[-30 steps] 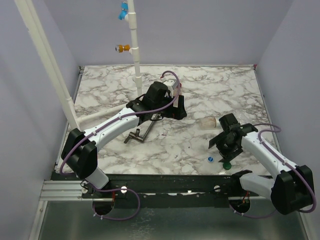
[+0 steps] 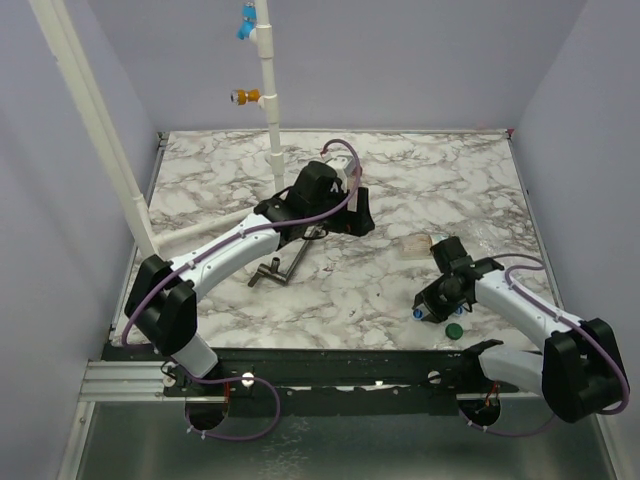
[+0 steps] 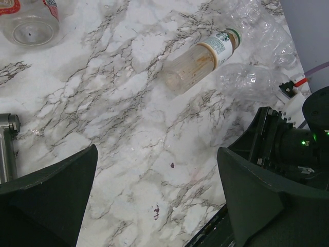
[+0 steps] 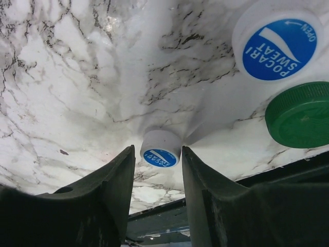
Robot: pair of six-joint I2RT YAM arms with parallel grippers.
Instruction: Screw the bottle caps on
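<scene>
My right gripper is low over the front right of the table, its fingertips at either side of a small white Pocari Sweat cap (image 4: pixel 159 157), closed on it. A larger Pocari Sweat cap (image 4: pixel 277 49) and a green cap (image 4: pixel 295 114) lie beside it. My left gripper (image 2: pixel 350 220) hangs open over the middle back, nothing between its fingers. In the left wrist view a labelled clear bottle (image 3: pixel 190 69) and crumpled clear plastic bottles (image 3: pixel 247 80) lie at the right, and another clear bottle (image 3: pixel 31 23) is at top left.
Metal fittings (image 2: pixel 285 275) lie left of centre, beside white pipework (image 2: pixel 200 232) on the left. The table's front edge (image 4: pixel 257 177) is close below the caps. The middle of the table is mostly clear.
My right gripper has come down and slightly left onto the small cap and closed round it. The left arm is nearly unchanged.
</scene>
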